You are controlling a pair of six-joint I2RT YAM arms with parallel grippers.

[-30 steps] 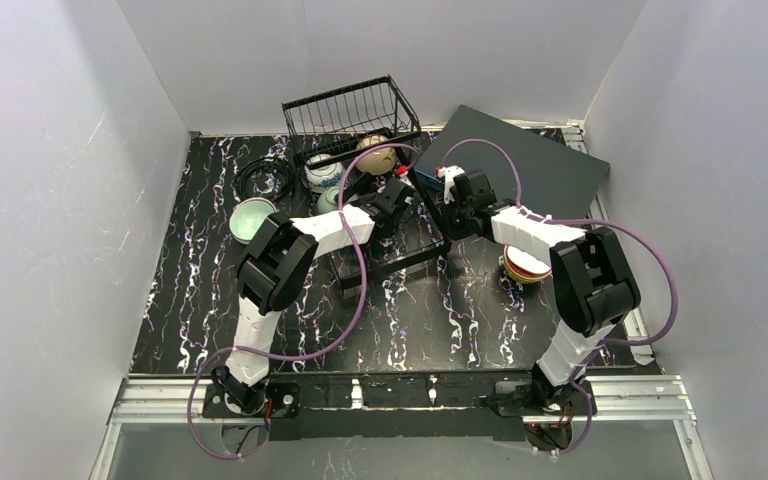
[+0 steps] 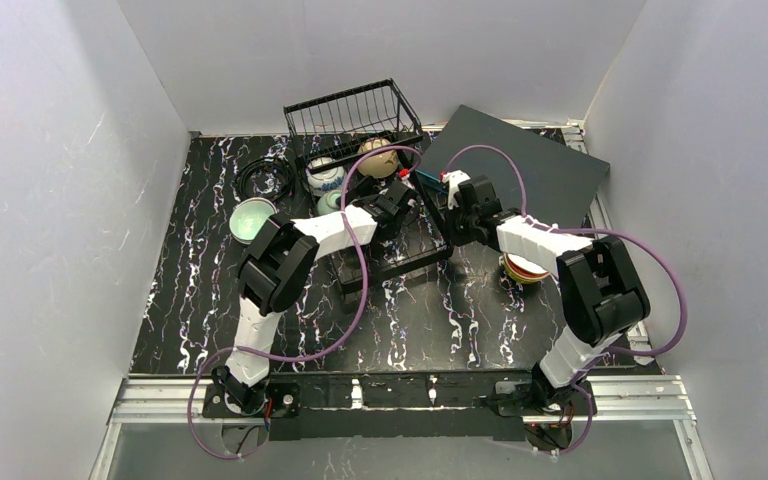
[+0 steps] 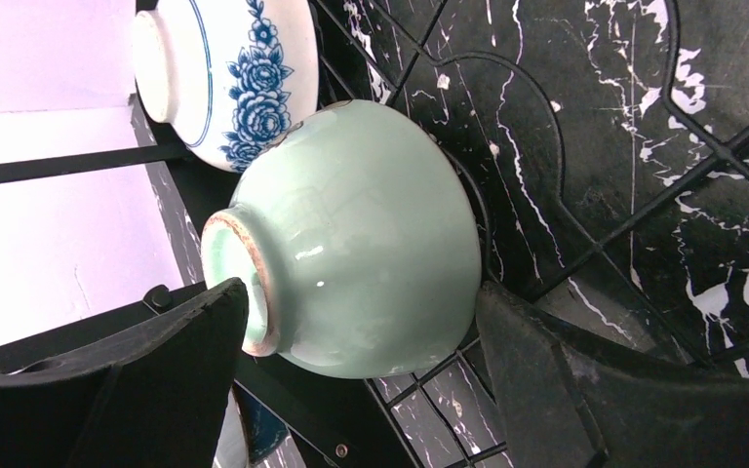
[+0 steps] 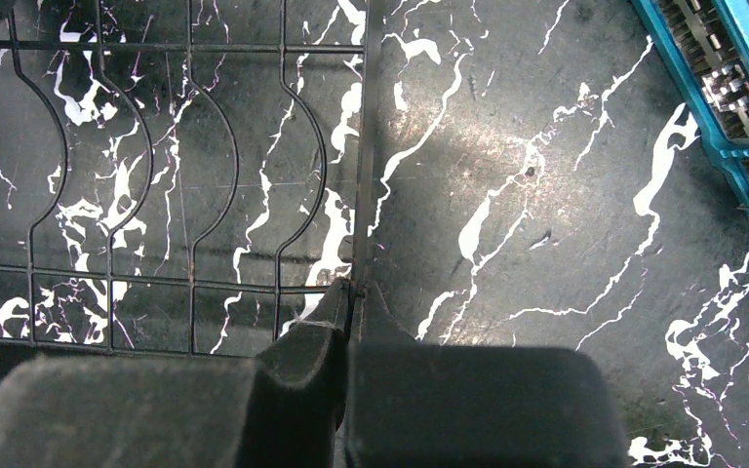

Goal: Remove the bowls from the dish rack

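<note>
A celadon green bowl (image 3: 371, 234) lies tilted on its side in the black wire dish rack (image 2: 397, 270). The open fingers of my left gripper stand on either side of it, one by the foot ring and the other by the rim; firm contact cannot be made out. Behind it in the rack sit a blue-and-white floral bowl (image 3: 244, 73) and a tan bowl (image 2: 378, 160). At the rack's right side, my right gripper is shut on the thin black edge bar (image 4: 366, 146).
A pale green bowl (image 2: 252, 220) rests on the marbled counter left of the rack, near a coiled black cable (image 2: 263, 178). Stacked bowls (image 2: 525, 268) stand under the right forearm. A dark panel (image 2: 525, 165) leans at the back right. The front counter is clear.
The rack has shifted very slightly toward the front, together with my right arm and its gripper. My left arm looks almost still.
</note>
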